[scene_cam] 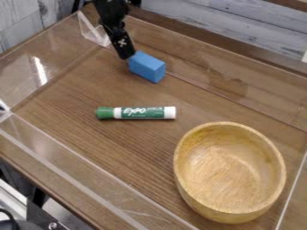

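The black gripper (124,52) reaches down from the top left, its open fingers low on the table just at the upper left of a blue block (146,66). Whether it touches the block is hard to tell. A green Expo marker (135,112) lies crosswise in the middle of the wooden table.
A large pale yellow bowl (229,172) takes up the lower right. The table (72,153) is clear at the lower left and to the right of the block. A raised wooden edge runs along the back.
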